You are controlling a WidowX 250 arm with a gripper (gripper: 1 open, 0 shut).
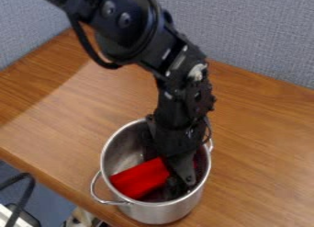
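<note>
My black gripper (172,153) reaches down from above into a silver metal pot (160,210) with wire handles, near the front of the wooden table. Inside the pot, at the left, lies a red object (139,179), partly covered by the gripper's fingers. Whether the fingers grip it or only rest against it I cannot tell, and how far apart they stand is hidden.
The wooden table (258,153) is clear to the right of the pot and at the back left. A grey wall (252,38) runs along the back. Dark cables (18,198) show at the lower left.
</note>
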